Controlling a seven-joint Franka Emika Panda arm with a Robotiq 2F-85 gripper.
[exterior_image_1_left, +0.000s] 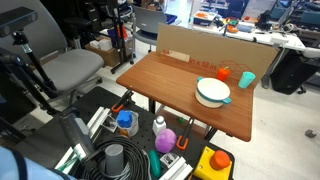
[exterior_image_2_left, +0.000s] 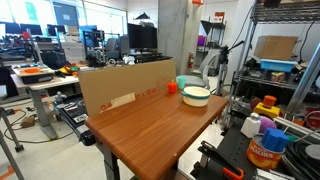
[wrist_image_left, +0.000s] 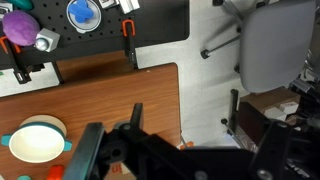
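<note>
A white pot (exterior_image_1_left: 213, 92) with teal handles stands on the wooden table (exterior_image_1_left: 165, 78), toward its right side. Behind it are a small red object (exterior_image_1_left: 224, 73) and a teal cup (exterior_image_1_left: 247, 79). In the second exterior view the pot (exterior_image_2_left: 196, 96) sits near the far end of the table. From the wrist, the pot (wrist_image_left: 37, 139) shows at the left edge, with the red object (wrist_image_left: 56, 173) partly cut off below it. My gripper has its dark fingers spread wide, with nothing between them, above the table's bare end and the floor.
A cardboard panel (exterior_image_1_left: 215, 48) borders the table's back edge. Along the front lies a black surface with orange clamps, a purple object (exterior_image_1_left: 165, 140), a blue-topped container (exterior_image_1_left: 125, 119) and a yellow box (exterior_image_1_left: 212, 163). A grey chair (wrist_image_left: 273, 48) stands beyond the table's end. The table's left half is bare.
</note>
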